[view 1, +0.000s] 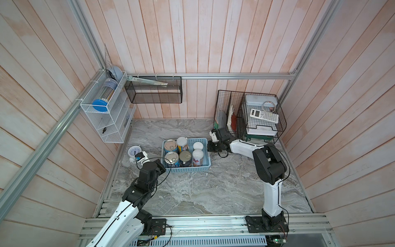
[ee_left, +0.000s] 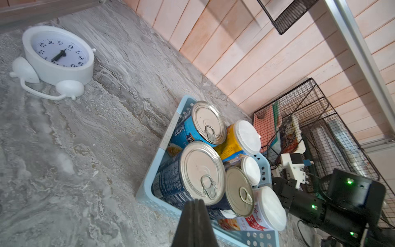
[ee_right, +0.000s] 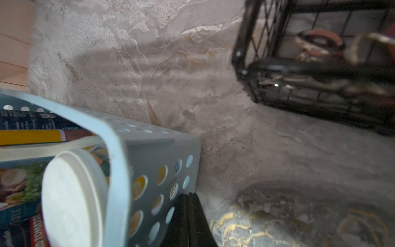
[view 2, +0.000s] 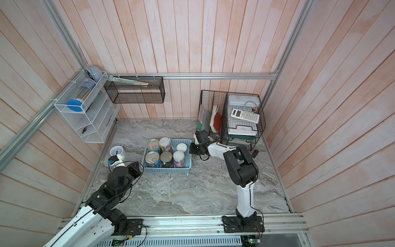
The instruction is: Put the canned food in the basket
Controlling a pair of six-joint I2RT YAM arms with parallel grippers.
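A light blue basket point(view 1: 207, 164) stands on the marbled counter with several cans inside. Two large silver-lidded cans point(ee_left: 202, 172) are at its left, a gold-lidded can point(ee_left: 239, 191) is in its front middle, and white-lidded containers point(ee_left: 248, 136) share the space. No can shows outside the basket. My left gripper is shut with nothing visible between its fingers, by the basket's front left corner. Against the outside of the basket's right wall is my right gripper, also shut, nothing showing in it; whether it presses on the wall I cannot tell.
A white alarm clock point(ee_left: 61, 55) stands left of the basket, close to my left arm in the top views. A black wire rack point(view 2: 214, 119) with books and a calculator is behind my right arm. The front counter point(view 1: 218, 189) is clear.
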